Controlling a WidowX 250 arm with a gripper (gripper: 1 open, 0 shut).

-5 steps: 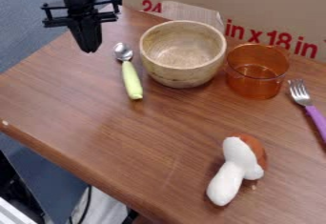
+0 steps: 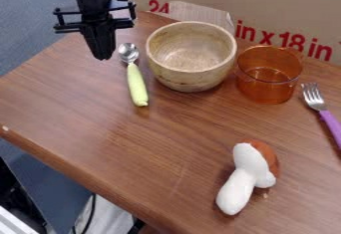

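Note:
My black gripper hangs at the upper left over the wooden table, left of a spoon with a pale yellow-green handle; whether its fingers are open or shut is not clear. A cream bowl sits right of the spoon, with an orange translucent cup beside it. A fork with a purple handle lies at the right edge. A white toy mushroom with a brown cap lies on its side at the lower right.
A cardboard box stands behind the table. The table's left edge drops to the floor. The middle and lower-left parts of the table are clear.
My gripper has shifted slightly right and down toward the spoon. The objects on the table have not moved.

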